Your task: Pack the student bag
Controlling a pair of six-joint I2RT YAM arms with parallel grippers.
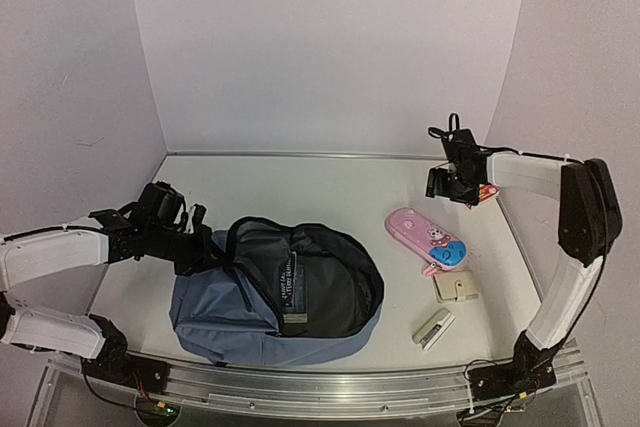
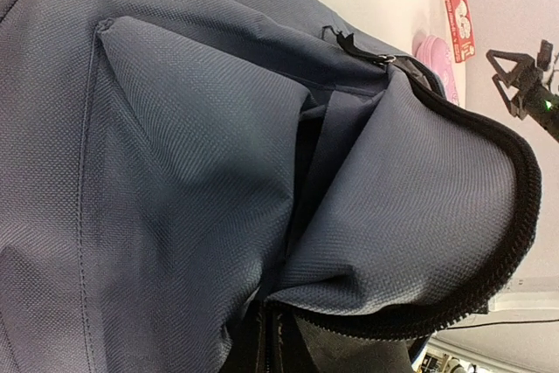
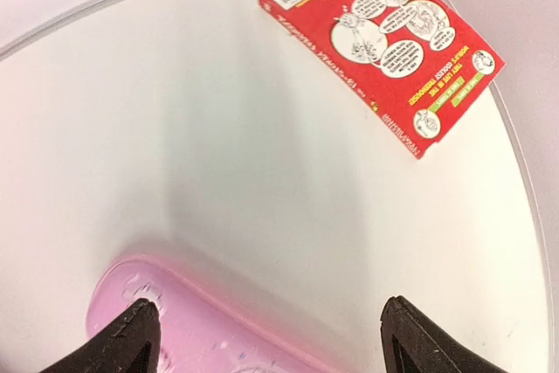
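The blue-grey backpack (image 1: 265,347) lies on the table with its main opening spread and dark lining showing. At its left side my left gripper is shut on a fold of the bag's flap (image 2: 419,198); fabric hides part of the fingertips. Over the back right, my right gripper stands open with nothing between its fingers. A red book (image 3: 393,50) lies flat by the back right corner, largely covered by the right arm in the top view. The pink pencil case (image 1: 412,229) rests on the table between the book and the wallet.
Front right of the pencil case are a beige wallet (image 1: 457,286) and a small pale stapler-like object (image 1: 433,328), both apart from the bag. The table's back middle is bare. Walls (image 1: 590,77) close in the back and sides.
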